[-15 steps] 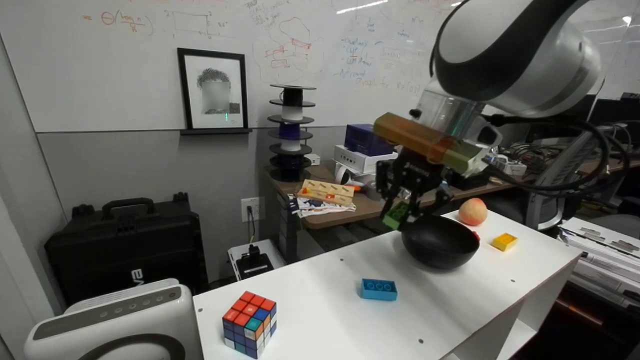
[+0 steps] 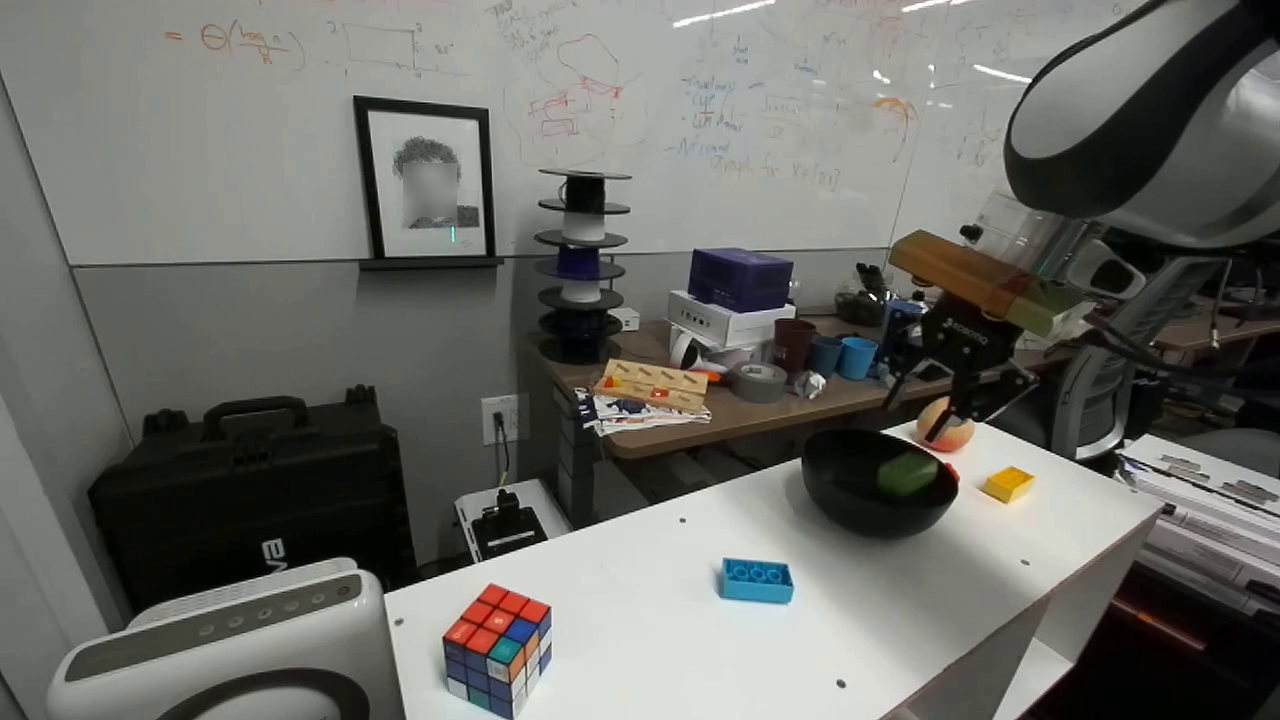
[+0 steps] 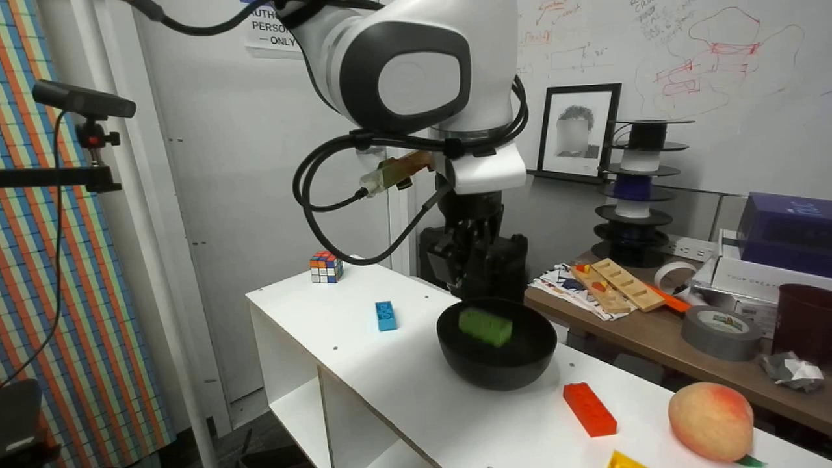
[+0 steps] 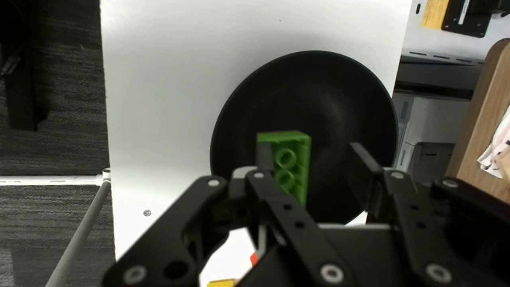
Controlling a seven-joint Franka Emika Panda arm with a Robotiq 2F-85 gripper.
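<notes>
A green block [image 2: 907,474] shows within the black bowl [image 2: 846,482], blurred and clear of my fingers. Whether it touches the bowl's bottom, I cannot tell. My gripper [image 2: 918,418] hangs above the bowl, its fingers apart and nothing between them. From the other side, the same green block [image 3: 485,326] appears inside the bowl [image 3: 495,366] below the gripper. In the wrist view the block [image 4: 302,158] lies partly behind one finger, hollow underside showing, with a wide gap across to the other finger.
On the white table are a blue block [image 2: 756,581], a Rubik's cube [image 2: 498,648], a yellow block [image 2: 1008,484], a red block [image 3: 590,409] and a peach [image 3: 711,421]. Bare tabletop lies between the blue block and the bowl. A brown desk [image 2: 672,434] with clutter stands behind.
The arm has moved right, from the bowl's left side to above it. The green block was at the fingers beside the rim; now it is in the bowl, apart from the opened fingers.
</notes>
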